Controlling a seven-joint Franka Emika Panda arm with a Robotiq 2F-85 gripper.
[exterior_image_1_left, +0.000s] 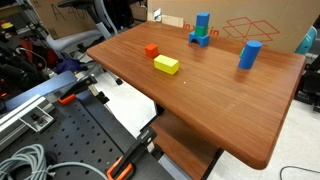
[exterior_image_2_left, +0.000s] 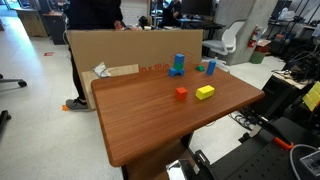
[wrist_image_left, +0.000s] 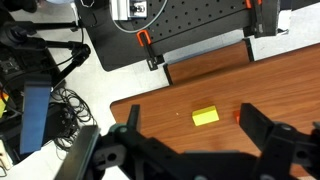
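On the wooden table lies a yellow block (exterior_image_1_left: 166, 64), with a smaller red-orange block (exterior_image_1_left: 151, 49) just beside it. Farther back, a blue cup-like piece (exterior_image_1_left: 249, 54) stands alone. A blue and green stack (exterior_image_1_left: 202, 27) is also upright there, its base wider than its top. From the wrist view, my gripper hangs over the table, its dark fingers spread wide apart and nothing between them held. Below it show the yellow block (wrist_image_left: 205, 116) and the red-orange block (wrist_image_left: 238, 115), the latter partly at the right finger's edge. Neither exterior view shows the fingers clearly.
A cardboard panel (exterior_image_2_left: 120, 47) closes off the table's back. Along the near side runs a dark perforated mount (wrist_image_left: 200, 30) with orange-and-black clamps, separated from the table by a gap. The left half of the tabletop (exterior_image_2_left: 130, 110) is bare.
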